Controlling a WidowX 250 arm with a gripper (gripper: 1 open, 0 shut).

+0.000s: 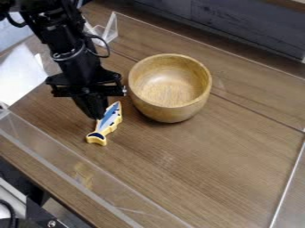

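My black gripper [95,110] is low at the left of the camera view, its fingertips just above and left of the upper end of a small blue, yellow and black fish-shaped object [105,125] lying on the wooden table. The fingers look close together, with nothing visible between them. A wooden bowl [169,98] sits to the right of the gripper, behind and right of the small object.
Clear plastic panels edge the table [226,169] at the front left and back left. A white sheet [18,76] lies at the left. The right side of the table is clear. A dark backboard [238,22] runs along the back.
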